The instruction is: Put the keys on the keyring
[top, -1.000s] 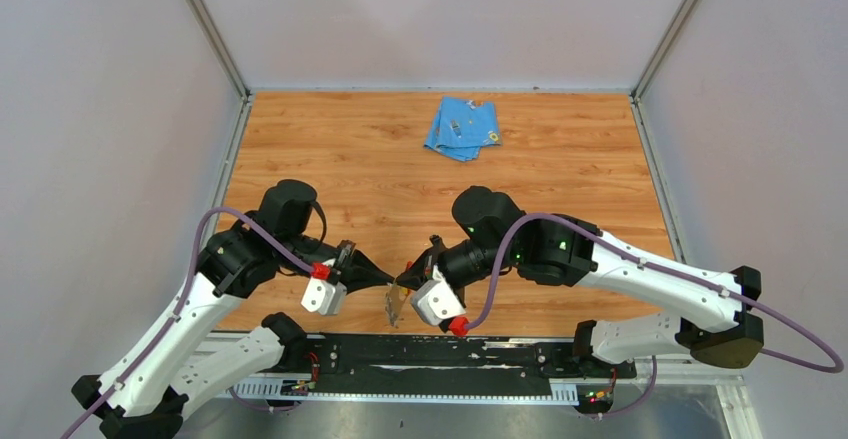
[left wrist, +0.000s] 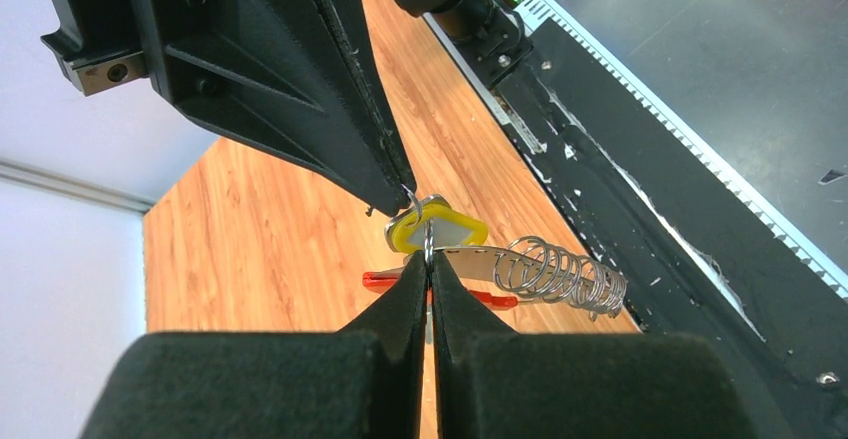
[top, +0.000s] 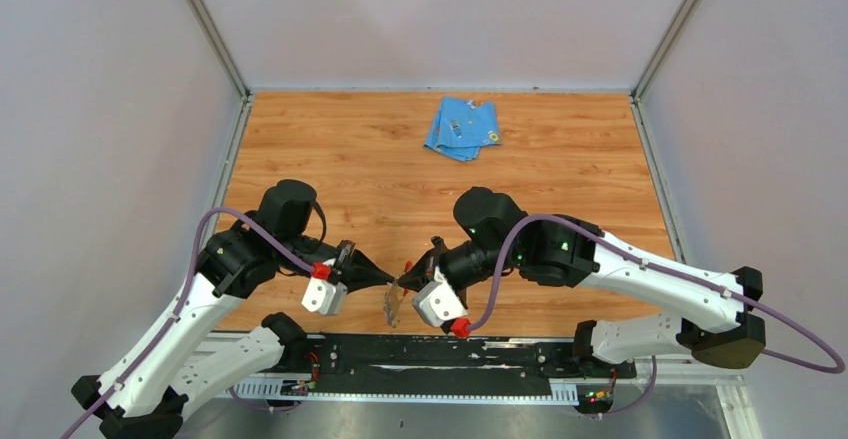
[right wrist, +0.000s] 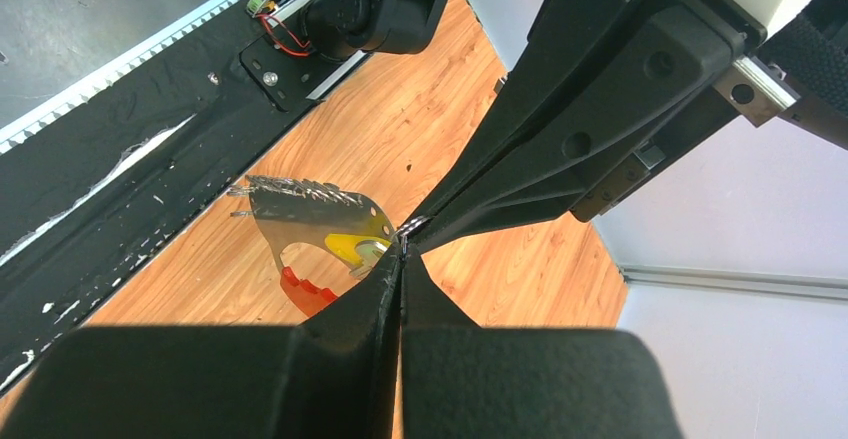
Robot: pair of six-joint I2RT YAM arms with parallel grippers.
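Note:
Over the near middle of the table, my left gripper (top: 390, 279) and right gripper (top: 402, 284) meet nearly tip to tip, both shut. In the left wrist view, the left gripper has a thin metal strand of the keyring (left wrist: 430, 234) at its fingertips. A bit of curved wire sits at the right gripper's tip there. The right wrist view shows twisted wire of the keyring (right wrist: 412, 226) bridging the two tips. Just below hang a yellow key (right wrist: 347, 247), a red key (right wrist: 306, 291) and a metal plate (right wrist: 315, 214) with a curly edge. Which parts are threaded, I cannot tell.
A folded blue cloth (top: 464, 128) lies at the back of the wooden table (top: 340, 149). The black rail (top: 440, 359) runs along the front edge, close to the hanging keys. Free table lies between the arms and the cloth.
The right arm has shifted very slightly, and the hanging keys have turned a little. My left arm looks unmoved.

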